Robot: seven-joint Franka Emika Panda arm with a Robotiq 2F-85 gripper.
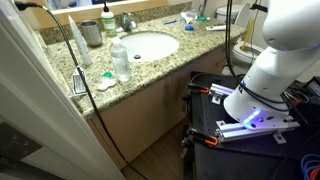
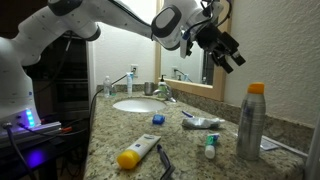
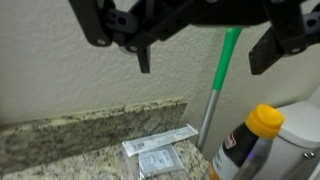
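In the wrist view my gripper is open, its two dark fingers far apart with no object held between them. Below and to the right stands a bottle with an orange cap (image 3: 265,120). Seen from exterior view 2, the gripper (image 2: 234,62) is raised above the counter, near and higher than the grey, orange-topped bottle (image 2: 252,120). A flat clear-and-white packet (image 3: 158,155) lies on the counter in the wrist view. Behind it, a green-handled stick (image 3: 226,50) leans upright. Exterior view 1 does not show the fingers.
On the counter lie a yellow bottle (image 2: 138,150), a blue item (image 2: 158,118), a small white-and-green bottle (image 2: 210,150) and a dark curved tool (image 2: 165,160). The sink (image 2: 138,104) is farther back. A backsplash (image 2: 285,130) and wall border the counter.
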